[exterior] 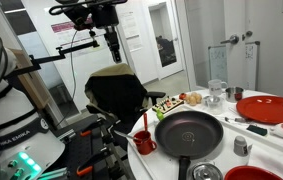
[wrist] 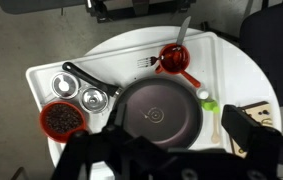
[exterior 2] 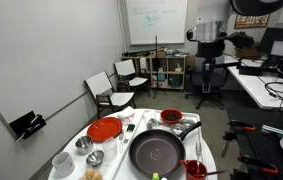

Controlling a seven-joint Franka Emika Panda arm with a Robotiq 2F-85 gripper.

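My gripper is open and empty, raised well above the table; its dark fingers (wrist: 249, 132) spread across the lower part of the wrist view. Under it lies a black frying pan (wrist: 159, 112), empty, on a white tray (exterior: 141, 166). Beside the pan stands a red mug (exterior: 144, 143) with utensils in it; from above, a fork (wrist: 149, 62) and a knife (wrist: 184, 30) show there. A red bowl (wrist: 61, 121) filled with small dark pieces sits across from it, near two small metal-rimmed containers (wrist: 93, 99).
A large red plate (exterior: 269, 107), metal cups (exterior: 215, 88) and a salt shaker (exterior: 241, 147) share the white table. Small green and white items (wrist: 207, 98) lie close to the pan, and a cutting board (wrist: 259, 114) with food is nearby. Air around the gripper is clear.
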